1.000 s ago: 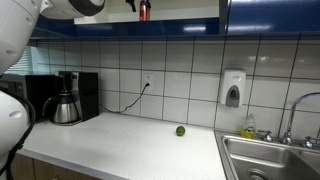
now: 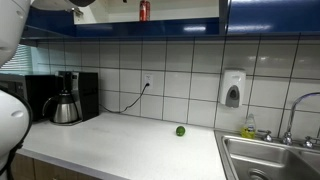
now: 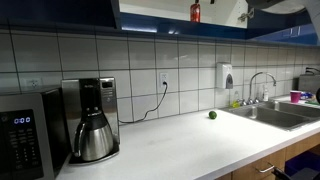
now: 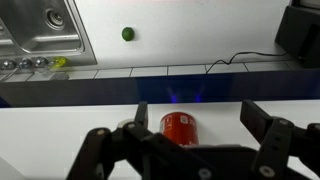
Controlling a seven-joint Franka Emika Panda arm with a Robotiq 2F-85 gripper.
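Note:
A red can-like object (image 2: 144, 10) stands on the upper shelf, cut off by the top edge of exterior view 1. The same red object (image 3: 195, 12) shows at the top of exterior view 2. In the wrist view my gripper is open, its dark fingers spread wide with the red object (image 4: 180, 128) lying in view between and below their tips. Apart from the fingers, the red object touches neither of them as far as I can see. Its lower part is hidden by the gripper body in the wrist view.
A blue shelf edge (image 2: 180, 27) runs across above the counter. Below, a small green item (image 2: 181, 130) lies on the mostly clear white counter (image 2: 120, 145). The sink (image 2: 262, 160) is at the right, and a coffee maker (image 3: 92, 120) stands at the left.
In exterior view 1 the gripper end has shifted slightly left, away from the red object. The red object and the counter items look unmoved.

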